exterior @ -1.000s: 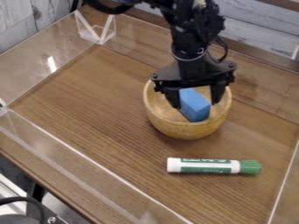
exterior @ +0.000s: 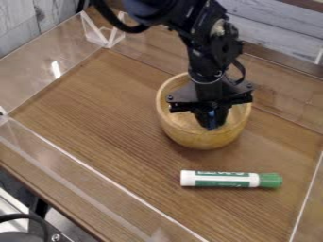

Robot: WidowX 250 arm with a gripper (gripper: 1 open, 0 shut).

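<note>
A yellow bowl (exterior: 190,136) stands right of the middle of the wooden table. The black gripper (exterior: 210,113) is down inside it, its fingers shut and covering most of the bowl's inside. The blue object seen there earlier is hidden behind the gripper, so I cannot tell whether anything is between the fingertips.
A white and green tube (exterior: 229,180) lies in front of the bowl at the right. The wooden table (exterior: 89,123) is clear on the left, with raised edges at the back and sides.
The gripper has come down and forward into the bowl and closed up. The blue object that showed in the bowl is now covered by it.
</note>
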